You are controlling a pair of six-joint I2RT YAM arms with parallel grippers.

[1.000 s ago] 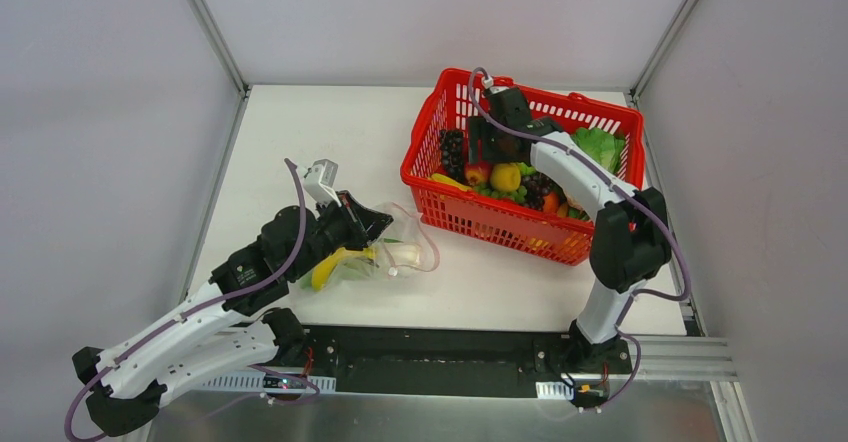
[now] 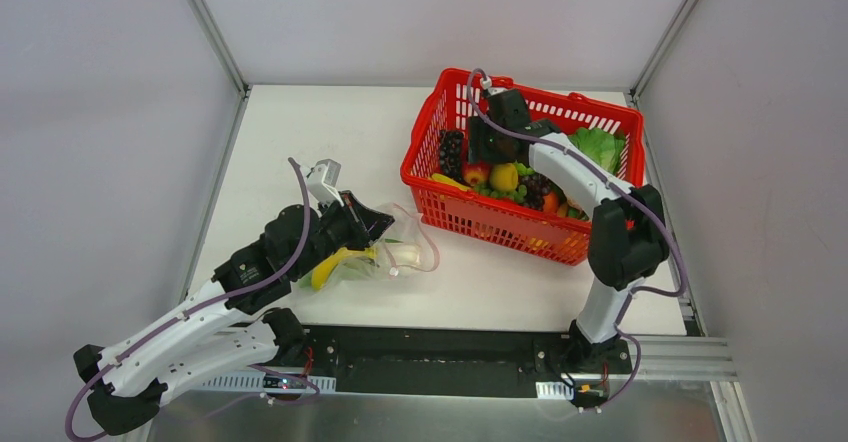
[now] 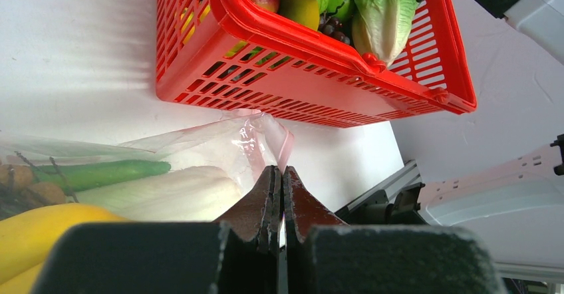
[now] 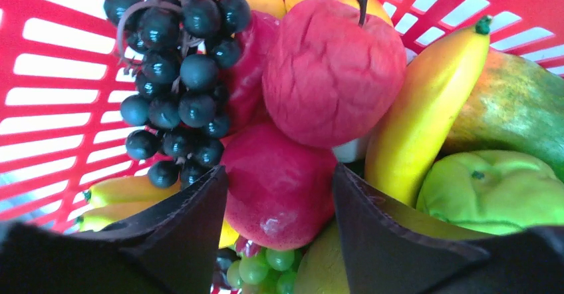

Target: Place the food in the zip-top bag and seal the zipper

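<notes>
The clear zip top bag (image 2: 412,254) lies on the table at the left with its pink-edged mouth toward the basket. Through its film show a cucumber (image 3: 106,174), a pale leafy vegetable (image 3: 173,194) and something yellow (image 3: 60,231). My left gripper is shut on the bag's pink rim at its fingertips. Inside the red basket (image 2: 505,232), my right gripper is part open, one finger on each side of a dark red round fruit (image 4: 279,194). Whether the pads touch the fruit, I cannot tell.
Crowded round the right fingers are black grapes (image 4: 163,88), a wrinkled red apple (image 4: 336,71), a yellow banana-like piece (image 4: 429,104) and a green pepper (image 4: 495,191). Lettuce (image 2: 598,147) fills the basket's right end. The table's back left is bare.
The right arm moved slightly left within the basket, over the red fruit near the black grapes. The left arm and the bag have stayed almost still.
</notes>
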